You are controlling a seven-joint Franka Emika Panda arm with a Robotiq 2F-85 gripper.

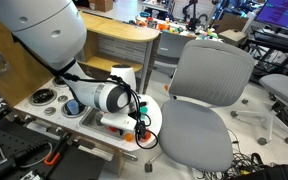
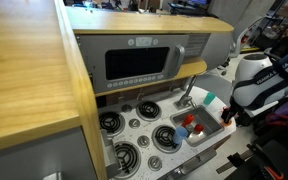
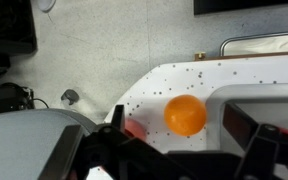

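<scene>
In the wrist view, a round orange object lies on the white counter strip beside the sink, between the spread fingers of my open gripper. A pinkish-red object sits to its left, close to the left finger and partly covered by it. From the first exterior view, the orange object is at the counter's front edge, with my gripper just above that corner. Neither object is held. How high the fingertips are above the counter is hard to tell.
Left of the gripper in the second exterior view is the grey sink, with red items in it. A blue cup stands near the stove burners, a green cup behind the sink. A grey chair stands close to the counter's end.
</scene>
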